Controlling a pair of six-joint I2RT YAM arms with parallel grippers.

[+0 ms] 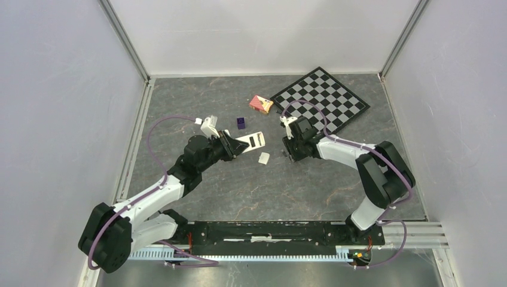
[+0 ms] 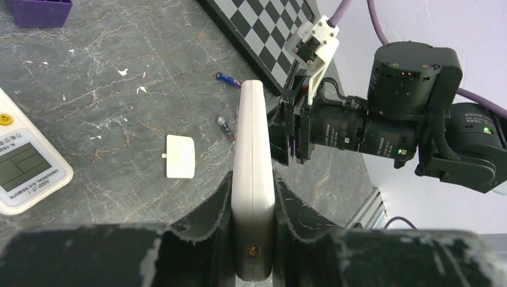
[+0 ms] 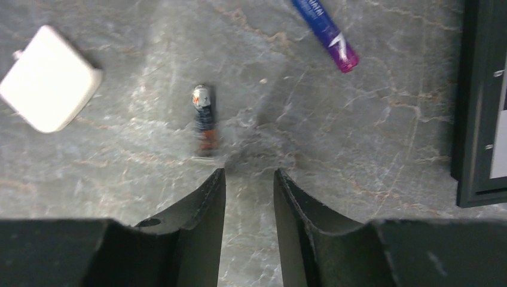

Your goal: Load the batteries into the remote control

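The white remote body point(image 2: 253, 119) is edge-on between the fingers of my left gripper, which is shut on it. In the top view its open back point(image 1: 256, 140) faces up. My right gripper is open, low over the table, nothing between its fingers. Ahead and left of its fingertips lies the small black battery point(image 3: 204, 116), blurred, on the bare table. A blue-purple battery point(image 3: 326, 33) rests farther ahead. The white battery cover lies flat to the left, also visible as a cover point(image 2: 180, 156) in the left wrist view.
A second white remote point(image 2: 27, 161) with a screen lies left. The chessboard point(image 3: 478, 119) has its dark rim to the right of my right gripper. A purple block point(image 1: 241, 123) and a red-yellow box point(image 1: 261, 104) stand behind. The front table area is clear.
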